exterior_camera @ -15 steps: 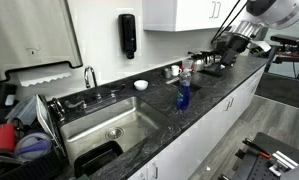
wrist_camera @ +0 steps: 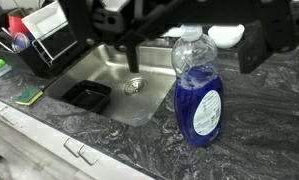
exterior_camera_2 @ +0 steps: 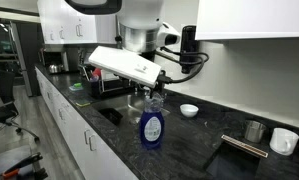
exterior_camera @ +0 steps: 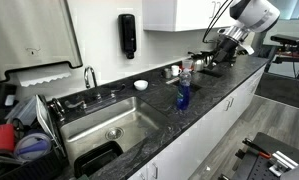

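Observation:
A clear bottle of blue liquid (wrist_camera: pixel 199 98) with a white label stands upright on the dark counter. In the wrist view it shows between and beyond the widely spaced dark fingers of my open gripper; no contact is visible. The same blue bottle (exterior_camera: pixel 183 93) stands right of the sink in exterior view 1. In exterior view 2, the white arm (exterior_camera_2: pixel 129 66) looms in front of and above the bottle (exterior_camera_2: pixel 152 124), and the fingers are hard to make out.
The steel sink (wrist_camera: pixel 151 72) lies left of the bottle, with a black container (wrist_camera: pixel 89 96) in it. A white bowl (exterior_camera_2: pixel 189 110) sits behind the bottle. A loaded dish rack (exterior_camera: pixel 29 145) stands at the far left. Dark counter (wrist_camera: pixel 274 125) is clear right of the bottle.
In exterior view 1, the arm has moved left, toward the bottle's side of the counter. The bottle has not moved.

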